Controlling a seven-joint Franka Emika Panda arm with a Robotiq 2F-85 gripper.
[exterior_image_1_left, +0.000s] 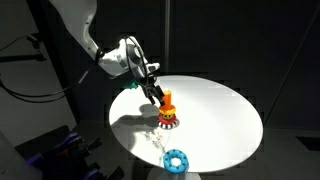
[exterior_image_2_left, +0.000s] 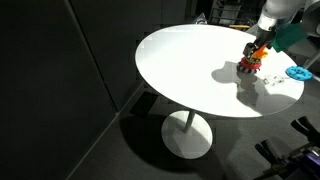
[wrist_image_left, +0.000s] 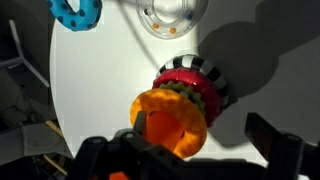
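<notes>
A toy stack stands upright on the round white table. Its base has a black-and-white striped rim, with a red layer, a yellow-orange layer and an orange cylinder on top. Open fingers mark my gripper in the wrist view, one dark finger to the right of the orange top and the other to its left. From the exterior side, the gripper is close beside the cylinder at about its height. Whether a finger touches it, I cannot tell.
Toward the near edge lies a blue ring, with a clear ring between it and the stack. Much of the table on the far side of the stack is bare.
</notes>
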